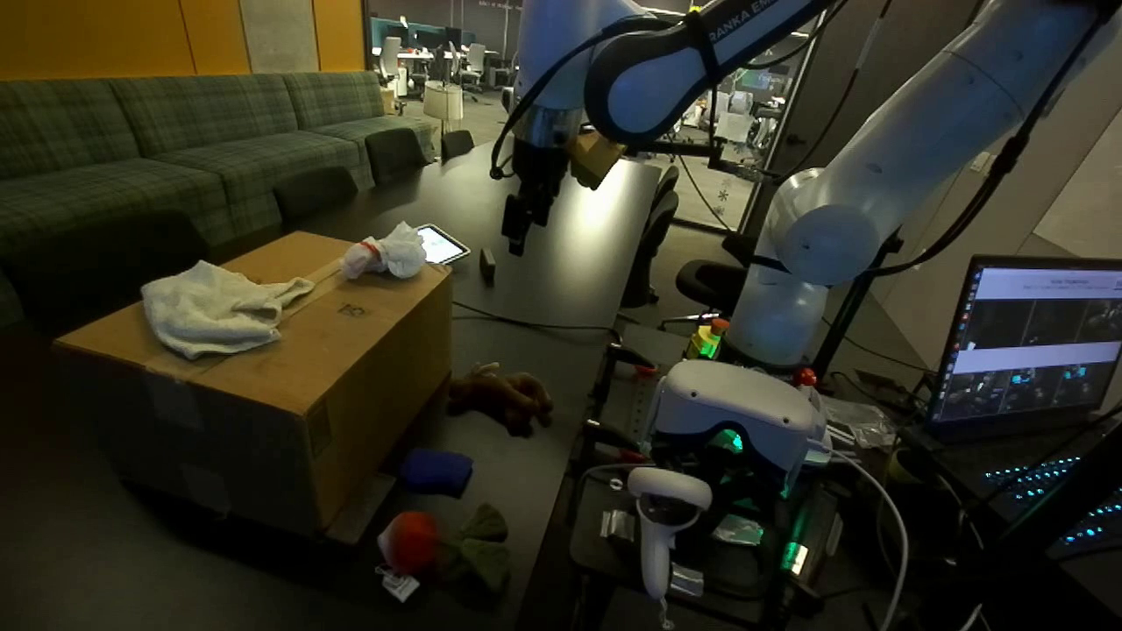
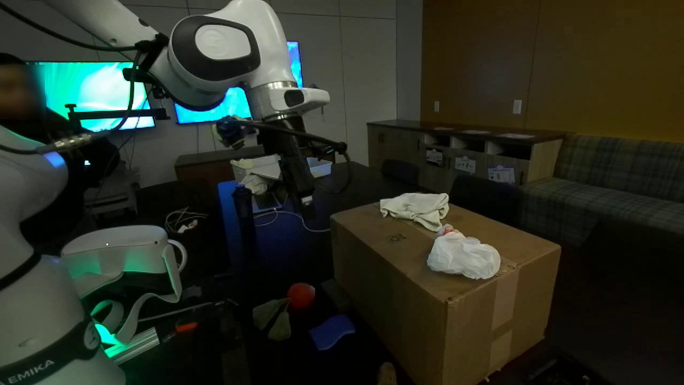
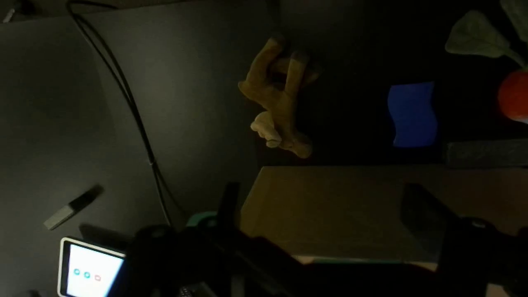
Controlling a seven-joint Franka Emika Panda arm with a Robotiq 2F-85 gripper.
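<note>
My gripper is open in the wrist view, its dark fingers wide apart with nothing held between them. In exterior view 1 it hangs above the table, beyond the large cardboard box [image 1: 389, 363]. On top of that box lie a white cloth [image 1: 216, 310] and a knotted white plastic bag [image 1: 391, 252]. Beside the box on the dark table are a brown plush animal [image 3: 282, 106], a blue sponge-like piece [image 3: 413, 116] and a red ball-shaped toy [image 3: 515, 96] with green leaf-like parts [image 3: 475, 37].
A lit tablet [image 1: 439, 244] and a small dark block [image 1: 486, 265] lie behind the box. A black cable [image 3: 121, 79] crosses the table. The headset [image 1: 736, 410] and laptop [image 1: 1026, 347] sit near the arm's base. Bare table [image 1: 452, 194] stretches away behind.
</note>
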